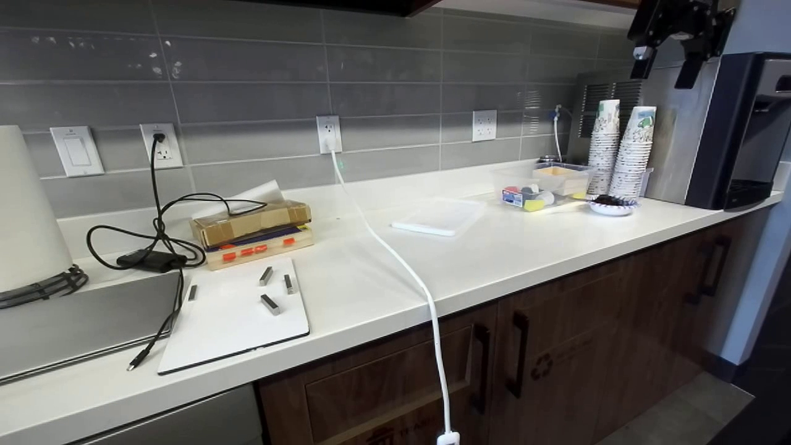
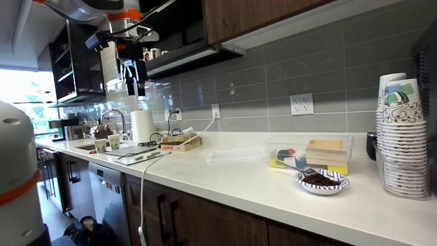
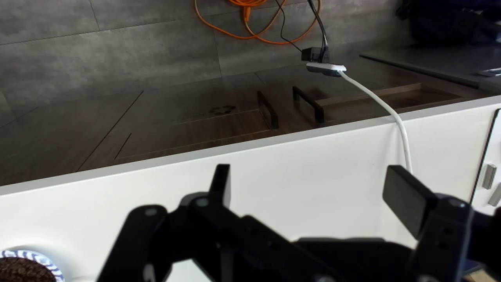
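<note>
High over the counter, well clear of everything on it, my gripper (image 1: 662, 73) stands open; in the wrist view its two fingers (image 3: 407, 199) are wide apart with only bare counter showing between them. A patterned bowl (image 2: 322, 188) of dark bits, with a spoon (image 2: 287, 165) leaning out of it, rests on the counter. Behind it is a clear bin (image 2: 327, 153) holding blocks and coloured items. Its white lid (image 1: 437, 216) seems to lie flat on the counter. Several small metal bars (image 1: 270, 304) lie on a white board (image 1: 237, 326).
Stacked paper cups (image 2: 403, 135) stand at the counter's far end. A white power cord (image 1: 393, 256) crosses the counter and hangs over its front edge. Boxes (image 1: 252, 226), a laptop (image 1: 89, 319) and black cables fill the left part. Mid-counter is mostly clear.
</note>
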